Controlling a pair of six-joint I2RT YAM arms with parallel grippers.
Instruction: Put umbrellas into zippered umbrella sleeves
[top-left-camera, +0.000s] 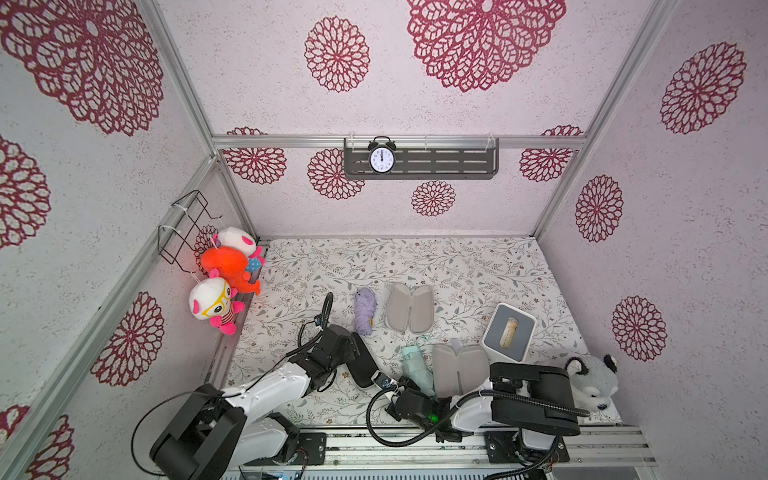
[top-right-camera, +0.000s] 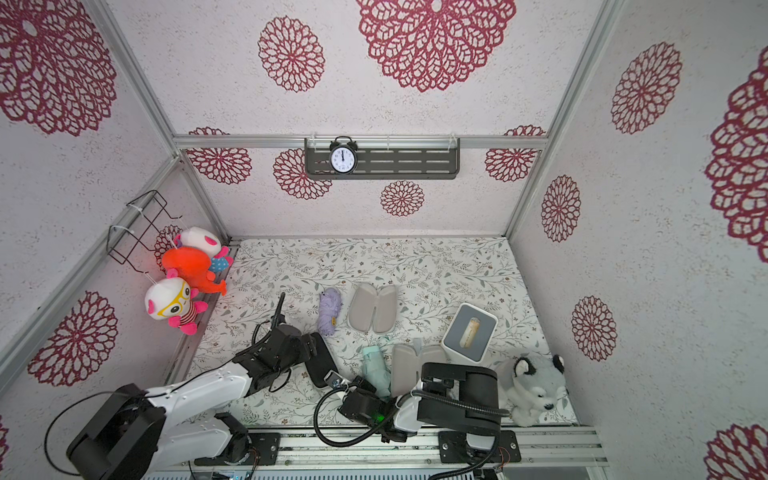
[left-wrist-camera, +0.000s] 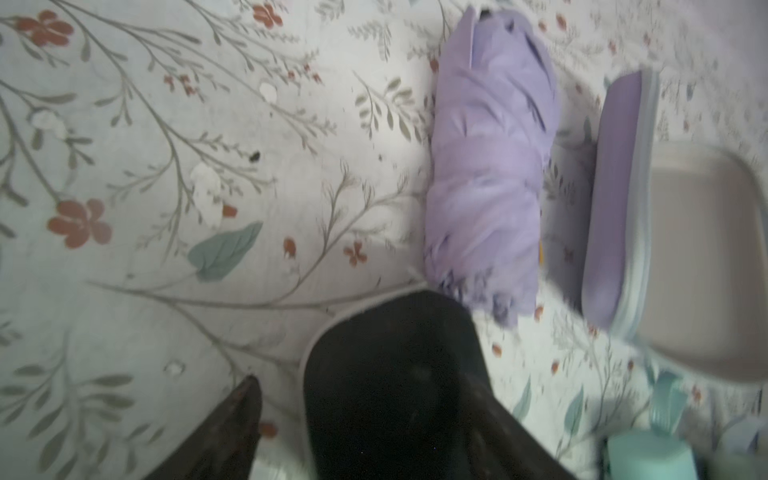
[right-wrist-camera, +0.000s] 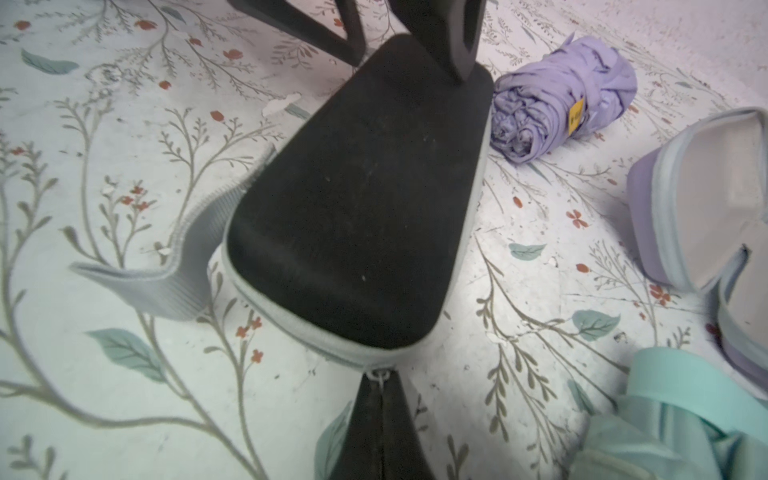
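A black zippered sleeve (right-wrist-camera: 356, 200) with grey zip edge lies closed at the lower middle. At its far end my left gripper stands open, fingers over and beside it. At the near end my right gripper is shut on the small zipper pull (right-wrist-camera: 379, 373). A rolled purple umbrella (left-wrist-camera: 488, 176) lies just beyond the sleeve. A mint umbrella (top-left-camera: 417, 368) lies to its right. Two sleeves lie spread open: one (top-left-camera: 409, 308) beside the purple umbrella, another (top-right-camera: 412, 364) beside the mint one, partly hidden by my right arm.
A white tray (top-left-camera: 508, 332) with a beige item stands at the right, near a husky plush (top-right-camera: 532, 384). Plush toys (top-left-camera: 224, 288) sit along the left wall. The back of the table is clear.
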